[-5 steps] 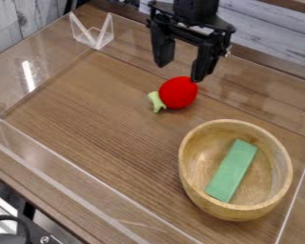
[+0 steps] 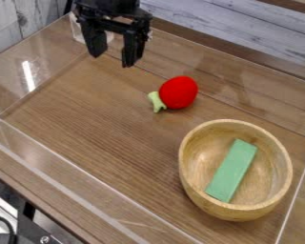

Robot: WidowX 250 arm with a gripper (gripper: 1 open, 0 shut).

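My gripper point(image 2: 110, 48), black, hangs over the upper left of the table, open, with nothing visible between its fingers. A red round object point(image 2: 179, 91) with a small pale green piece point(image 2: 156, 101) at its left lies near the centre. At the lower right a light wooden bowl point(image 2: 193, 172) holds a flat green rectangular object point(image 2: 231, 172).
The wooden table point(image 2: 91, 152) is clear on the left. A clear plastic item point(image 2: 89, 27) is partly hidden behind the gripper at the back left. Dark cables lie at the lower left corner.
My gripper has moved left, from above the red object to the back left of the table. The objects on the table lie where they were.
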